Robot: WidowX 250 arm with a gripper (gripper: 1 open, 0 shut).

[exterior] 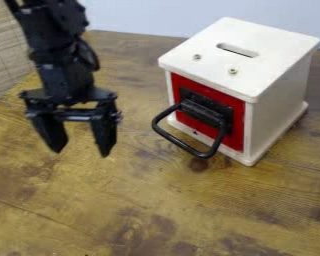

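Note:
A white wooden box (279,105) stands on the right, with a slot and two screws on its flat top and a red front panel (186,86). A black loop handle (174,138) sticks out low from that panel toward the front left. My black gripper (76,133) hangs open to the left of the box, slightly blurred, apart from the handle, with nothing between its fingers.
The wooden table (123,210) is clear across the front and middle. A woven mat (8,65) is at the back left edge, behind the arm, with a pale wall at the back.

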